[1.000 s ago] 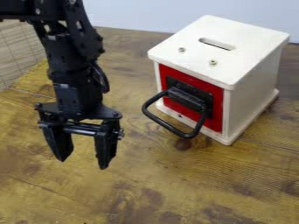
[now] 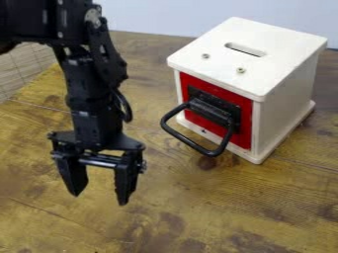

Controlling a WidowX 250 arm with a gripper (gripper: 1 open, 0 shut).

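Note:
My black gripper (image 2: pixel 99 184) hangs low over the wooden table at the left, its two fingers apart with nothing between them. To its right stands a white box (image 2: pixel 276 61) with a slot and two screws on its top and a red front panel (image 2: pixel 200 87). A black loop handle (image 2: pixel 185 137) sticks out from a dark plate on that panel, above and to the right of my gripper and apart from it.
The wooden table (image 2: pixel 211 212) is clear in front of the box and below my gripper. A pale wall runs behind the table, and a mesh surface lies at the far left.
My gripper has shifted a little to the right and slightly down over the last second. The box and its handle have not moved.

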